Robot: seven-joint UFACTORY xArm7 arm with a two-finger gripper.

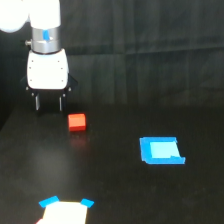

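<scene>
An orange-red block (77, 122) rests on the dark table, left of the middle. My gripper (49, 104) points down a little to the left of the block and higher in the picture, apart from it. Its two dark fingers (61, 102) stand wide apart, so it is open, and nothing shows between them. How high the fingertips are above the table I cannot tell.
A pale square edged with blue tape (163, 150) lies on the right side. Another pale patch (65, 213) with blue corners is cut off by the bottom edge. Dark curtains (150, 50) hang behind. The table between the block and the pale square looks clear.
</scene>
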